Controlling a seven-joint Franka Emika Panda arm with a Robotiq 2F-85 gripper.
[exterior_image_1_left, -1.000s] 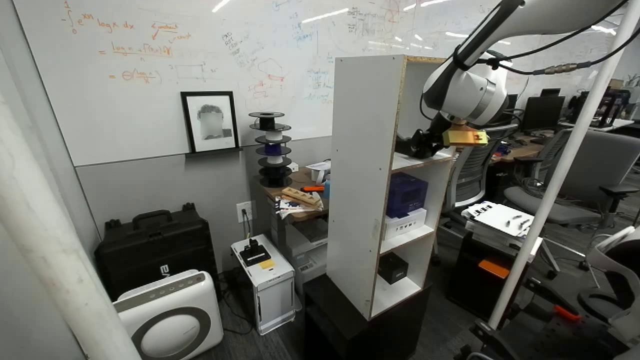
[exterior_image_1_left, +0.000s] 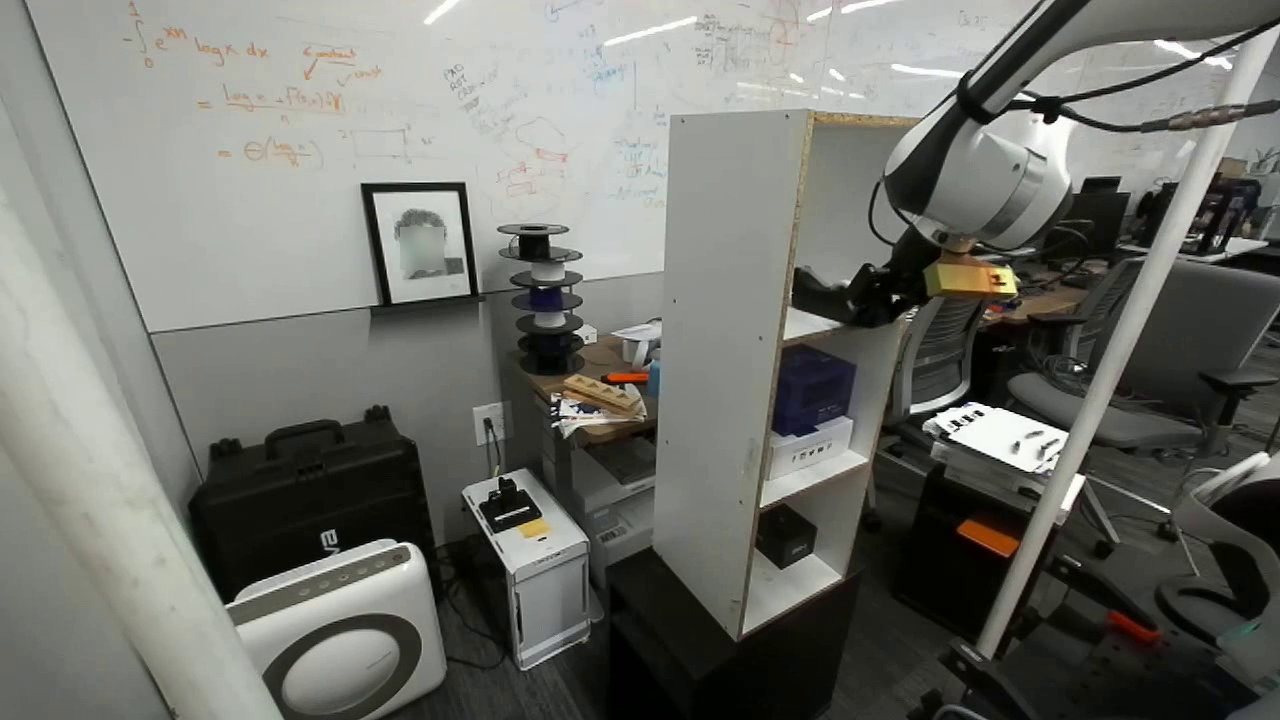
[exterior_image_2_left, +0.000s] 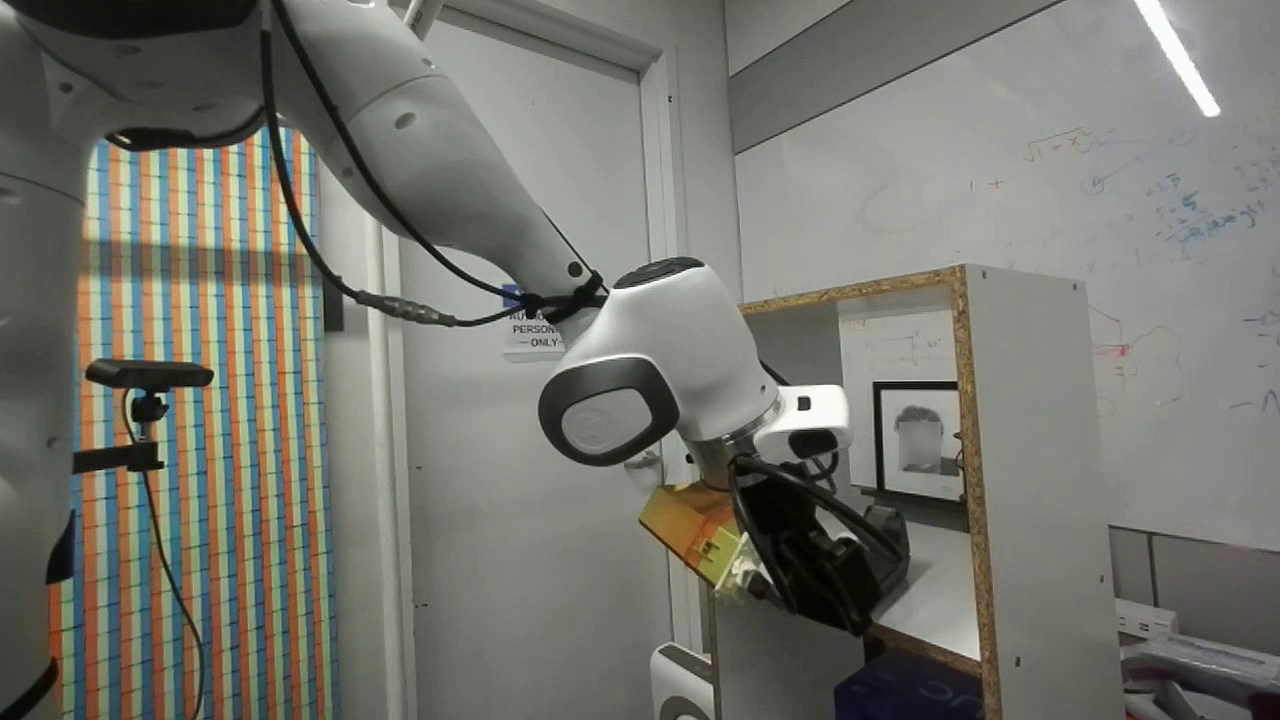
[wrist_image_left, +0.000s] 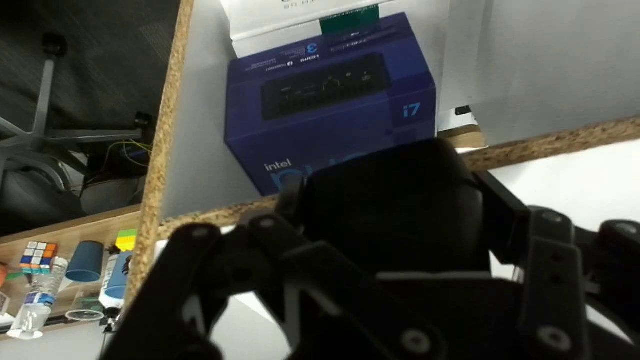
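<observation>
A black object (wrist_image_left: 393, 192) shows between my gripper's (wrist_image_left: 397, 211) fingers in the wrist view, with a finger close on either side. Whether they press on it cannot be made out. In exterior view 1 the gripper (exterior_image_1_left: 879, 294) is at the open front of the white shelf unit (exterior_image_1_left: 729, 360), level with its upper board. A dark shape (exterior_image_1_left: 819, 296) lies just left of the gripper there, partly hidden by the side panel. Exterior view 2 shows the black gripper (exterior_image_2_left: 846, 582) tilted down toward the upper compartment, its fingertips hard to separate from what is around them.
Below the upper board, a dark blue box (exterior_image_1_left: 815, 390) sits on a white box (exterior_image_1_left: 811, 448). The lowest compartment holds a small black box (exterior_image_1_left: 786, 535). Right of the shelf are an office chair (exterior_image_1_left: 944, 354) and a cluttered desk.
In exterior view 1 the arm and gripper have moved right, outward from the shelf. More of the dark shape at the upper board shows now.
</observation>
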